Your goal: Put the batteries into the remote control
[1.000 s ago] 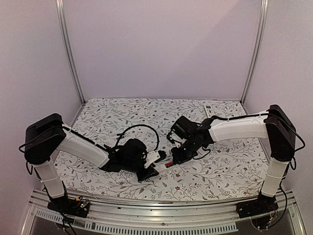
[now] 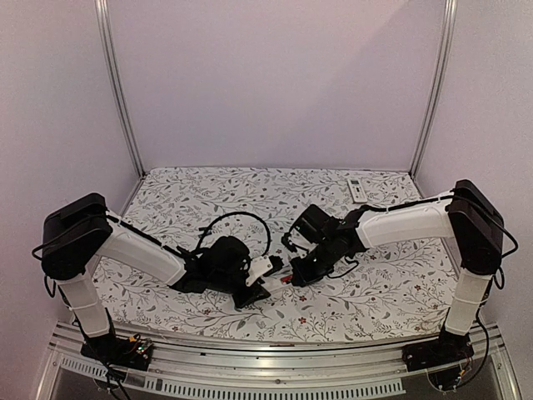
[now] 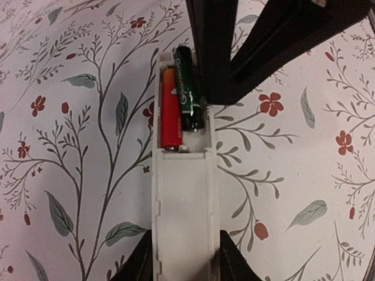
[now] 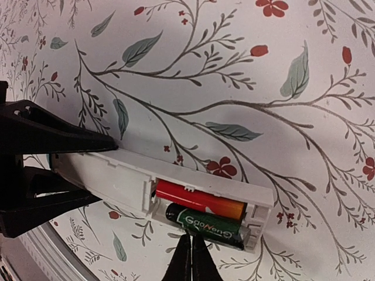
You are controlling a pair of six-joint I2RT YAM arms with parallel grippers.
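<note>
The white remote control (image 3: 184, 199) has its battery bay facing up, with my left gripper closed around its body from both sides. In the bay lies a red battery (image 4: 199, 198) along one side. Beside it, a green battery sits askew, its far end (image 3: 183, 55) looking raised in the left wrist view. My right gripper is shut, its fingertips right at the green battery's side, with nothing showing between them. From above, both grippers meet near the front middle, where they mostly cover the remote.
A white rectangular object (image 2: 356, 190) with a small dark patch lies at the back right, behind the right arm. The patterned table (image 2: 225, 187) is clear at the back and along the front. A metal rail (image 2: 275, 371) borders the front edge.
My right gripper has come slightly forward and lower, nearer the remote's battery bay. The left arm and the remote look unmoved.
</note>
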